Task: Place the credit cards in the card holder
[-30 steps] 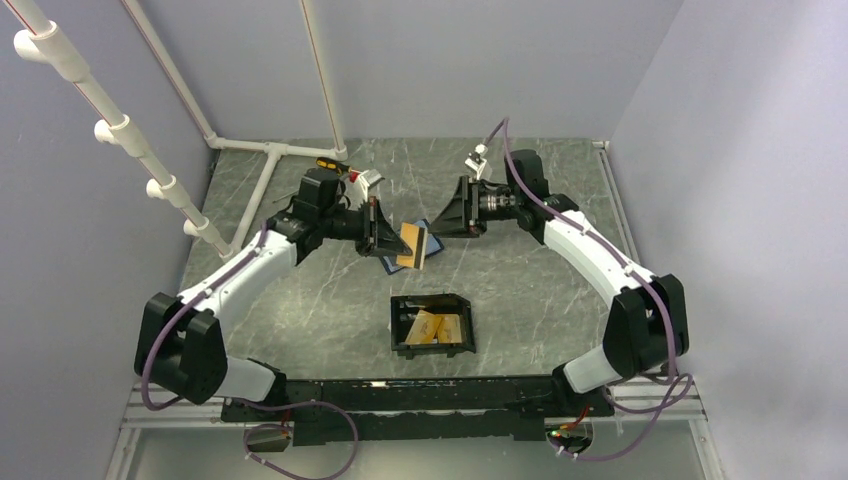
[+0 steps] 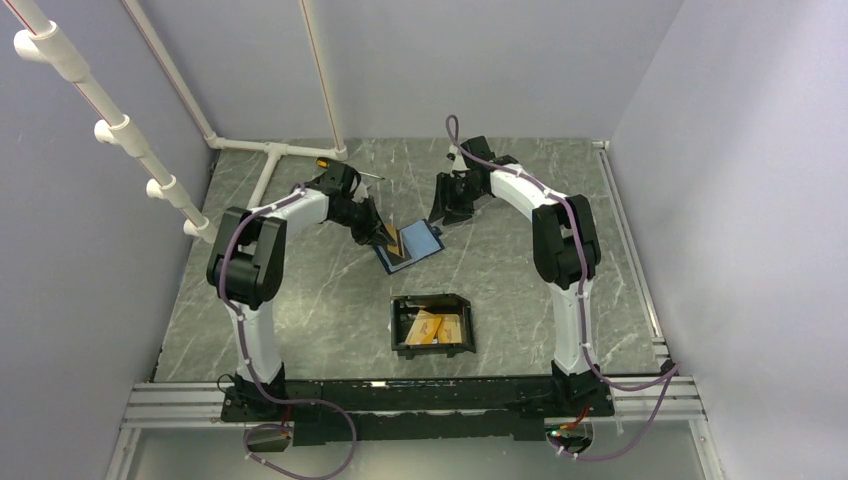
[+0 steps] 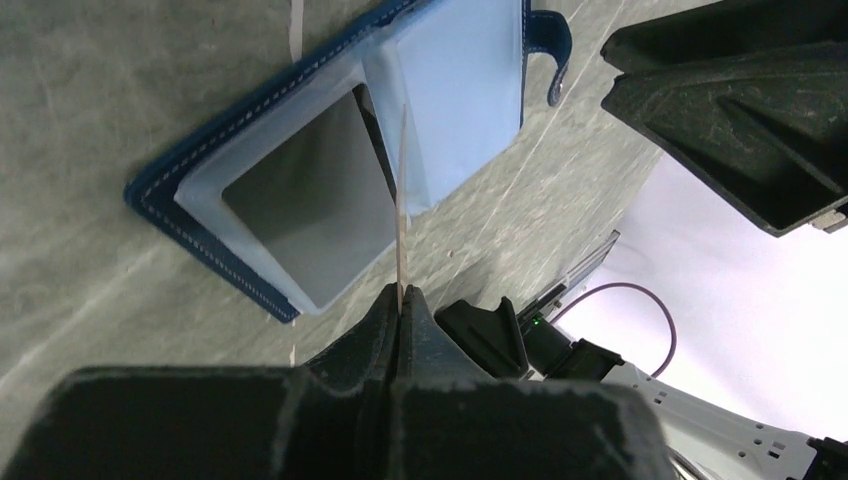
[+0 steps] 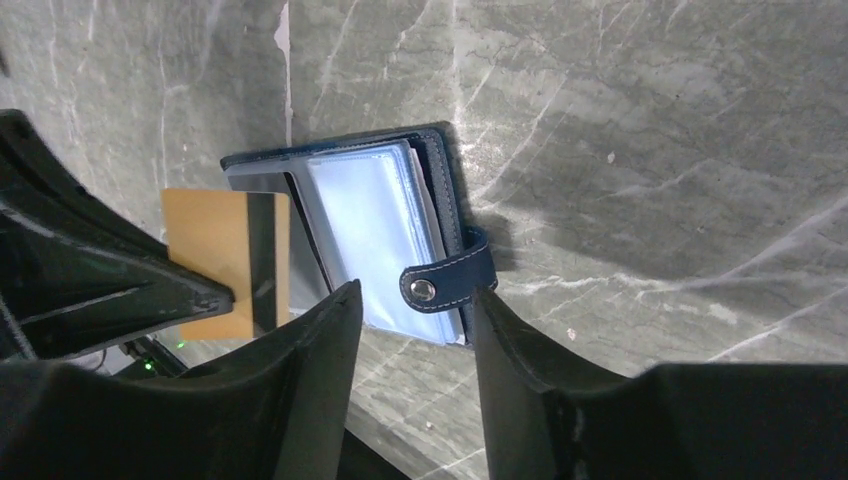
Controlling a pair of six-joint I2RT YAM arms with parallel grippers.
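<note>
A gold credit card with a dark stripe (image 4: 215, 245) is pinched in my left gripper, which is shut on it. The left wrist view shows this card edge-on, over the grey page of the open card holder (image 3: 205, 150). The holder has a dark blue stitched cover, clear pale-blue sleeves and a snap strap (image 4: 445, 282). My right gripper is open, its two fingertips apart near the strap end of the holder, with nothing held. Whether the card's lower edge touches the sleeve cannot be told.
A black box (image 2: 432, 349) with several gold cards (image 2: 424, 327) stands at the table's front middle. Behind my left arm lie a yellow-handled tool (image 2: 322, 162) and white pipes (image 2: 268, 170). Clear grey table extends to the right.
Both arms have moved away from the front toward the holder and lowered. The card has gone from in front of the holder to above its left page, still in my left gripper.
</note>
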